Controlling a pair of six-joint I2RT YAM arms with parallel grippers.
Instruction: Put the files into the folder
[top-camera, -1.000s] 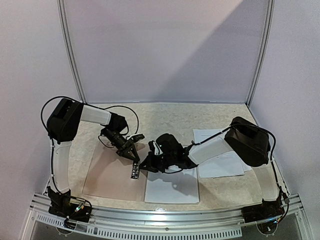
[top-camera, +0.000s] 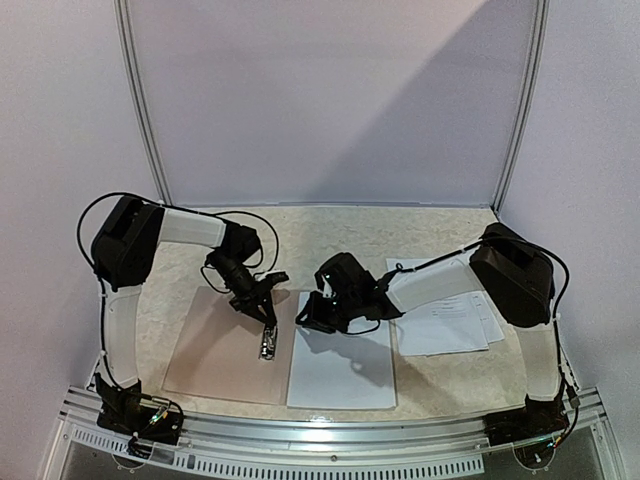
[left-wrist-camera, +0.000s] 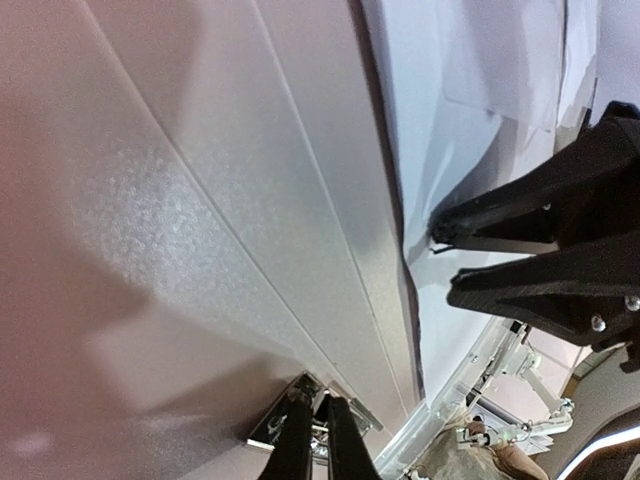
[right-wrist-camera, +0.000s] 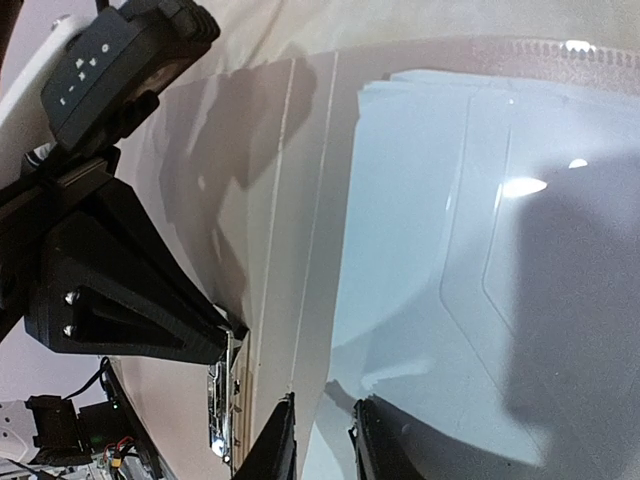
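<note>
A pinkish translucent folder (top-camera: 210, 350) lies left of centre with a metal clip (top-camera: 268, 343). My left gripper (top-camera: 268, 320) is shut on that clip, seen at the bottom of the left wrist view. A clear-covered pocket with white sheets (top-camera: 340, 380) lies beside it to the right. My right gripper (top-camera: 305, 318) is over that pocket's upper left, near its seam; in the right wrist view its two fingertips are slightly apart, with no object visible between them.
More loose printed sheets (top-camera: 440, 335) lie on the right of the table. Bare table (top-camera: 340, 225) runs along the back, below the rear wall.
My right gripper has moved right and toward the back from near the clip to above the white sheets. The left gripper has barely moved.
</note>
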